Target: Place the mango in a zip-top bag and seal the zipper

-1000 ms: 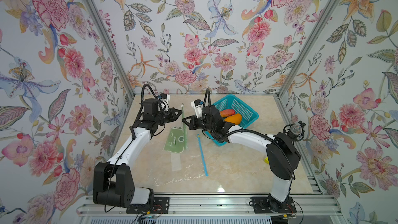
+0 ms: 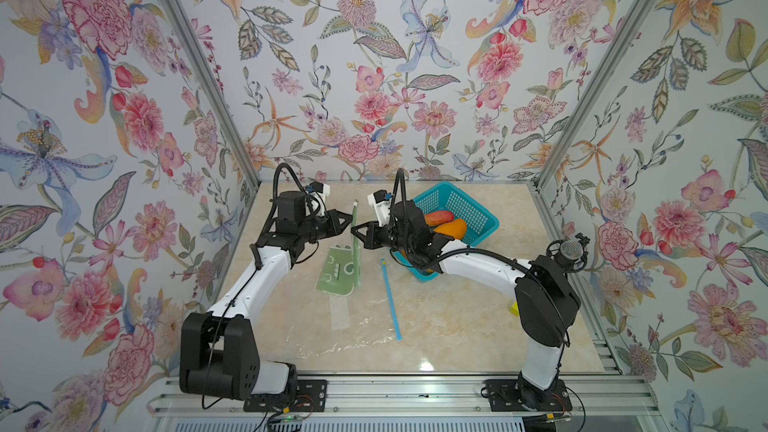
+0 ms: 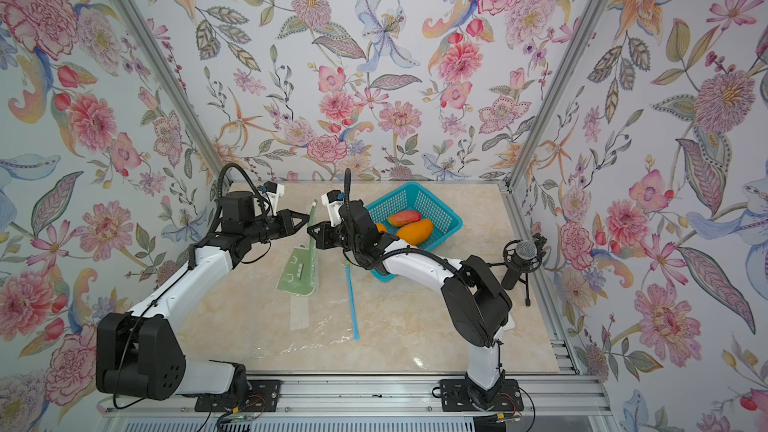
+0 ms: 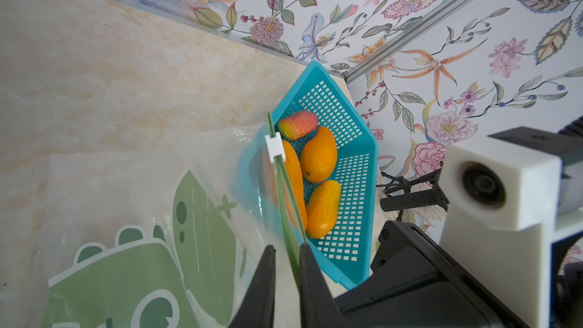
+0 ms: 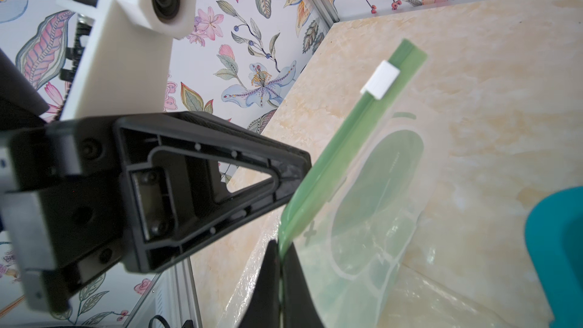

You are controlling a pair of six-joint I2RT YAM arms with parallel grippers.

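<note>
A clear zip top bag (image 2: 337,270) with a green cartoon print hangs between my two arms. Its green zipper edge (image 5: 340,139) stands upright, a white slider (image 5: 380,79) near its far end. My right gripper is shut on this edge. Part open, my left gripper faces it from the other side; the zipper edge runs between its fingertips in the left wrist view, but whether they touch it is unclear. Several mangoes lie in the blue basket, among them an orange one (image 4: 318,155) and a reddish one (image 4: 298,125). No mango shows inside the bag.
The blue basket (image 2: 480,228) stands behind and right of my right gripper. A blue strip (image 2: 391,304) lies on the table, with a pale rectangle (image 2: 340,312) to its left. The table's front is largely clear.
The zipper edge's upper end and the white slider have shifted slightly to the right. My left gripper has moved a little to the right; the right arm looks nearly still.
</note>
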